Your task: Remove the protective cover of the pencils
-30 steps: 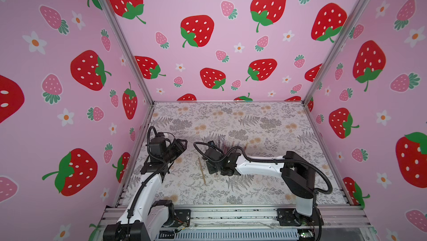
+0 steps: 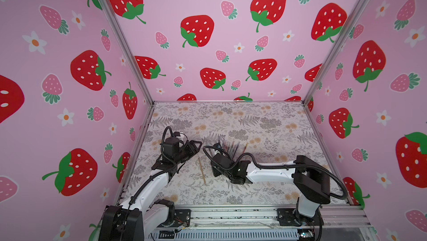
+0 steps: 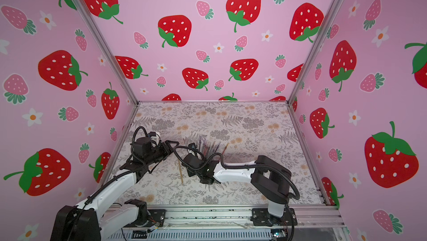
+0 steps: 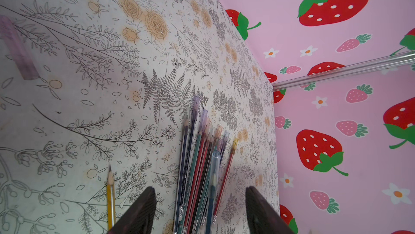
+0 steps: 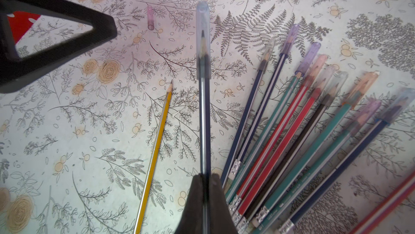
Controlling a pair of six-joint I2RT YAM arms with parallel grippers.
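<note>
In the right wrist view, my right gripper is shut on a dark blue pencil point(image 5: 204, 117), lifted off the table and pointing away from the gripper. A clear bluish cover point(image 5: 203, 31) still sits over that pencil's tip. My left gripper stands open, nothing between its fingers; the held pencil's cover point(image 4: 214, 164) shows beyond them in the left wrist view. Several capped pencils point(image 5: 281, 147) lie fanned out to the right of the held one. An uncapped yellow pencil point(image 5: 157, 147) lies alone to its left.
A loose pink cover point(image 5: 150, 18) lies on the table past the yellow pencil. One red pencil point(image 5: 384, 208) rests apart at the right. The far part of the patterned table point(image 2: 235, 116) is clear.
My left arm has moved right, toward the right gripper. The right arm has shifted to the right over the last second.
</note>
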